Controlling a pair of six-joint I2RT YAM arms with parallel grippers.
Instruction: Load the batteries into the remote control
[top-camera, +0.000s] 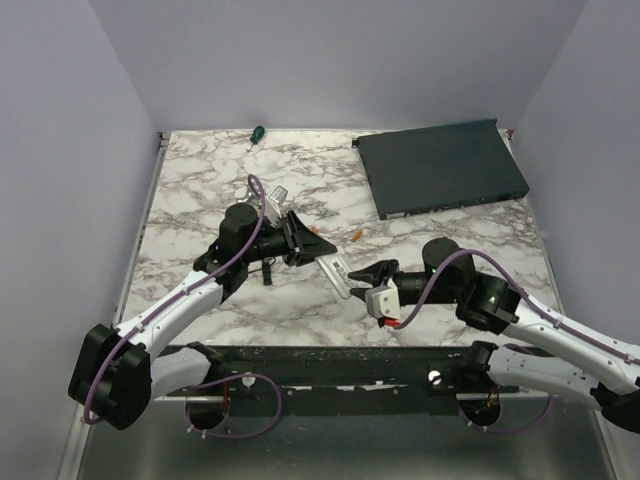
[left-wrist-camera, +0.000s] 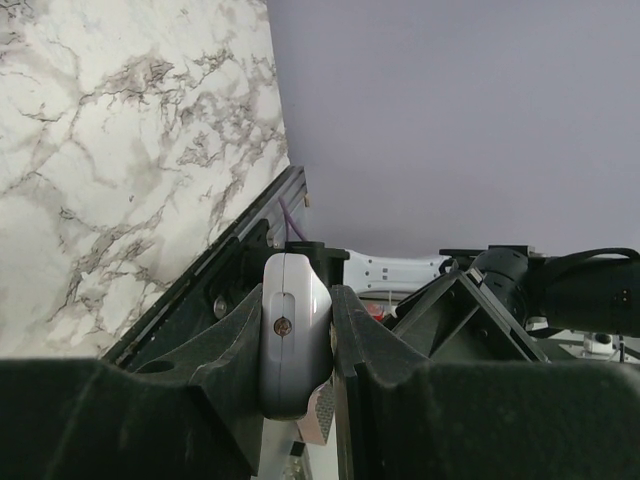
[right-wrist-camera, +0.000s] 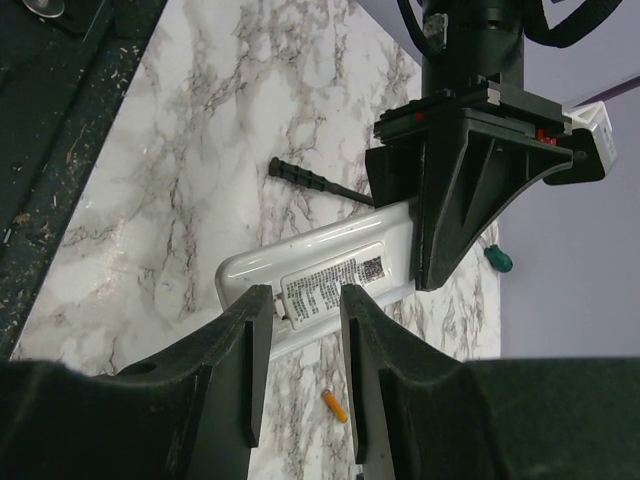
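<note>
My left gripper (top-camera: 312, 245) is shut on the white remote control (top-camera: 333, 276), holding it over the table. In the left wrist view its rounded white end (left-wrist-camera: 295, 345) sits between the fingers. In the right wrist view the battery compartment (right-wrist-camera: 331, 280) faces up, with a printed label inside. My right gripper is part open at the compartment's near end, its fingertips by the remote's lower edge; whether they touch cannot be told. Small orange batteries (top-camera: 356, 234) lie on the table behind the remote.
A dark screwdriver (top-camera: 267, 273) lies beside the left arm, and a green-handled one (top-camera: 257, 135) at the back. A large black panel (top-camera: 440, 167) fills the back right. The front table edge runs below both arms.
</note>
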